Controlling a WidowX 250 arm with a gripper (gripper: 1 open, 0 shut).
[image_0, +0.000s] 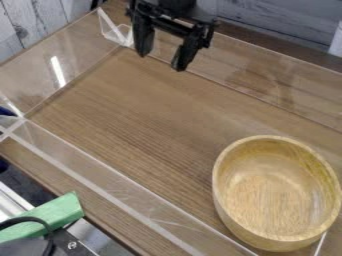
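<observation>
My dark gripper hangs over the back of the wooden table, at the top centre of the camera view, with its fingers apart and pointing down. I see nothing held between them. A round, pale wooden bowl stands at the front right, well clear of the gripper.
Clear plastic sheets or panels run along the table's left and front-left edges. A green object with dark cables sits at the bottom left, off the wood. The middle of the tabletop is bare.
</observation>
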